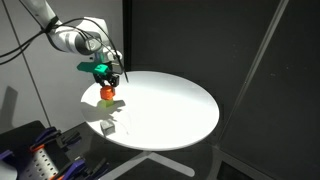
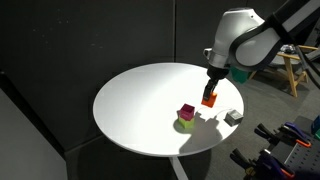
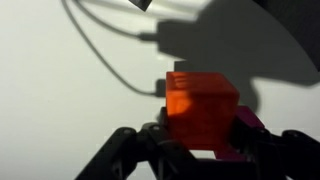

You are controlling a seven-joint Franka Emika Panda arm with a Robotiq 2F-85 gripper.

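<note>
An orange cube (image 2: 209, 99) hangs above the table, with my gripper (image 2: 211, 90) shut on it. In the wrist view the orange cube (image 3: 200, 108) fills the space between the dark fingers. A pink block (image 2: 186, 111) rests on a green block (image 2: 185, 124), forming a small stack beside the held cube. From exterior view 1 the orange cube (image 1: 107, 93) covers the pink block, and only part of the green block (image 1: 116, 103) shows below. The pink block (image 3: 238, 138) is partly hidden behind the cube in the wrist view.
A small grey block (image 2: 234, 117) lies near the edge of the white oval table (image 1: 175, 100), on the arm's side. Much of the tabletop away from the arm is bare.
</note>
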